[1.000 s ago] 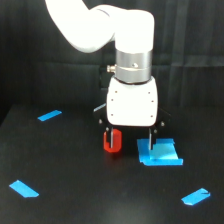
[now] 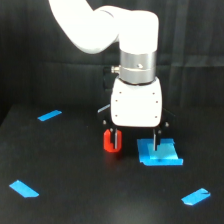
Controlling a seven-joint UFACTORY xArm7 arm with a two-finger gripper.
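Note:
My gripper (image 2: 136, 145) points down over the dark table, its two fingers wide apart. I see nothing held between them. A small red object (image 2: 112, 145) stands upright at the left finger, which overlaps it in view; whether they touch I cannot tell. The right finger hangs in front of the back part of a bright blue, square, tray-like object (image 2: 162, 160) on the table.
Strips of blue tape lie at the back left (image 2: 50, 115), front left (image 2: 24, 189) and front right (image 2: 196, 197). A dark curtain closes off the back. The table's front middle and left are otherwise clear.
My gripper has shifted slightly to the right and a little lower. The red object and the blue one appear to be where they were.

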